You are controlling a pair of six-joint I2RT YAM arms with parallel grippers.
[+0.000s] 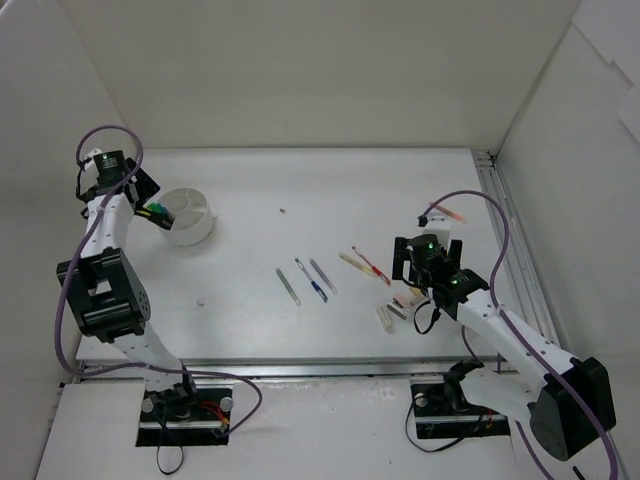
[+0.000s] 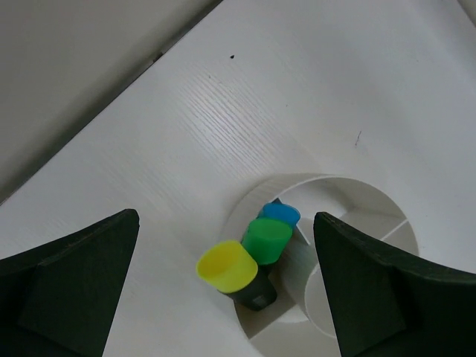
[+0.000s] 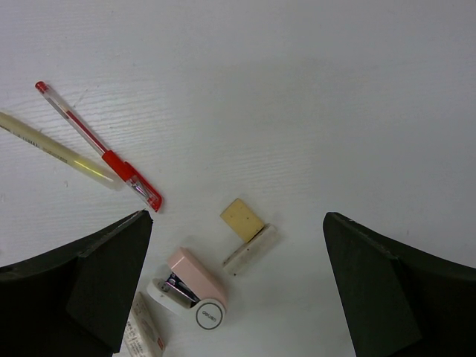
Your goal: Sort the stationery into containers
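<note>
My left gripper is open above the white divided holder (image 2: pixel 394 230), which holds markers with yellow (image 2: pixel 227 265), green (image 2: pixel 268 236) and blue (image 2: pixel 280 213) tops. My right gripper stands open over the table at the right. Beneath it lie a red pen (image 3: pixel 111 160), a yellow highlighter (image 3: pixel 59 152), a tan block (image 3: pixel 242 219), a clear stick-like piece (image 3: pixel 249 249) and a pink item (image 3: pixel 193 275) among small white pieces. Farther left on the table lie several pens (image 1: pixel 311 280).
An orange stick (image 1: pixel 448 213) lies at the back right, behind the right gripper. The table's middle and back (image 1: pixel 320 185) are mostly clear. Walls border the back and both sides, with a metal rail at the right edge.
</note>
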